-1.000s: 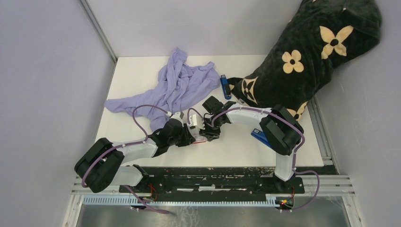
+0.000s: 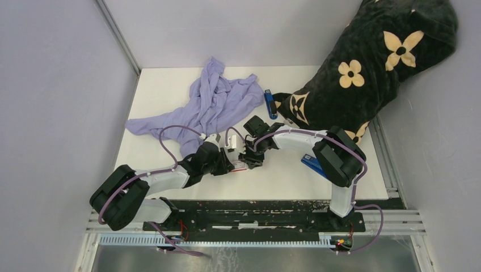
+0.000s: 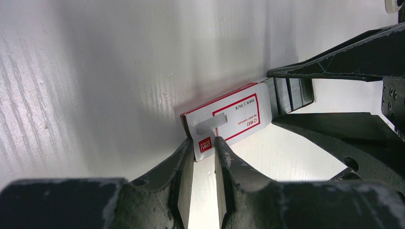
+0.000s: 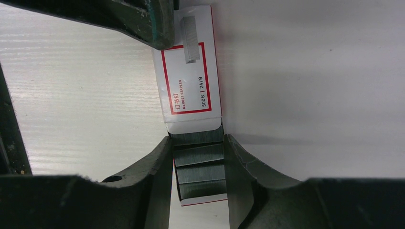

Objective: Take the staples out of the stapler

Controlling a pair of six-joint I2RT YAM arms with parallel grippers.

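A white staple box (image 3: 236, 117) with red print lies on the table, its inner tray (image 4: 199, 167) slid part way out, showing dark staple strips. A picture of a staple strip (image 4: 190, 38) is printed on the box top. My right gripper is shut on the tray end. My left gripper is at the box's other end, beside that picture, fingertips slightly apart; whether anything is between them is unclear. In the top view both grippers (image 2: 227, 165) (image 2: 253, 160) meet at the table's middle front. Two blue staplers (image 2: 270, 105) (image 2: 315, 165) lie apart from them.
A lilac cloth (image 2: 215, 99) covers the back left, and a dark floral fabric (image 2: 368, 68) fills the back right. The front strip of table (image 2: 272, 187) is mostly clear.
In the top view the right arm has shifted very slightly; otherwise the scene looks the same.
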